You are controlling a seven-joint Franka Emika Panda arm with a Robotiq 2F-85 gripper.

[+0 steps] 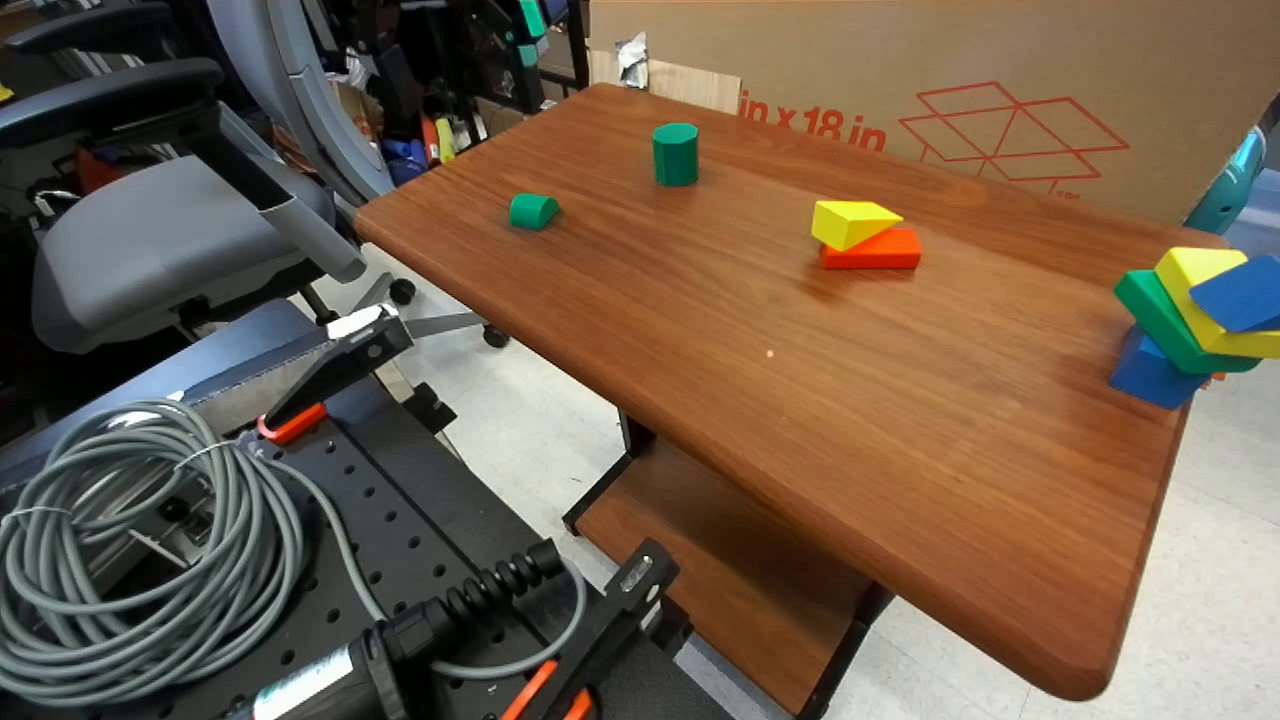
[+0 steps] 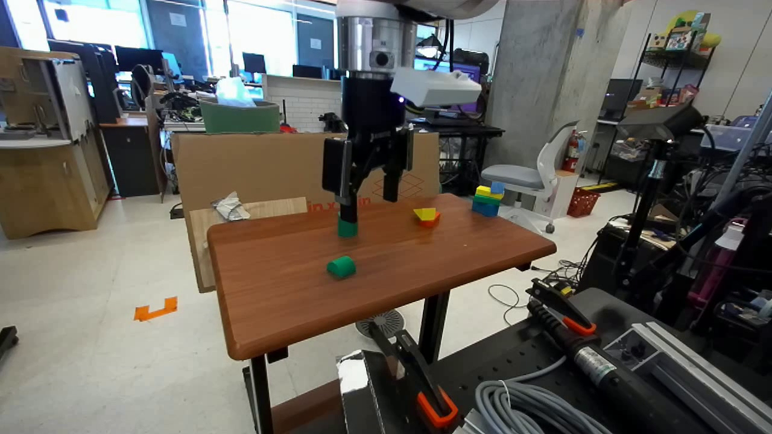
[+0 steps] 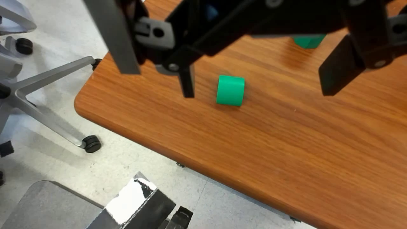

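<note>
My gripper [image 2: 370,206] hangs over the wooden table with its fingers wide apart; no object sits between the fingers. In the wrist view the fingers [image 3: 187,82] show at the top, and a small green half-round block [image 3: 230,91] lies on the table beyond them. A taller green cylinder [image 1: 675,155] stands upright near the table's far edge, partly hidden behind a finger in exterior view 2. Toward the middle, a yellow wedge [image 1: 851,223] rests on an orange-red block [image 1: 875,251]. At the right edge, a blue block [image 1: 1154,370] bears green, yellow and blue pieces in a tilted stack.
A large cardboard box [image 1: 1020,108] stands along the table's far side. The front of the wooden table [image 1: 768,396] is clear. A black cart with a coiled grey cable [image 1: 132,540] and clamps borders the near side, and a grey chair [image 1: 168,252] is at the left.
</note>
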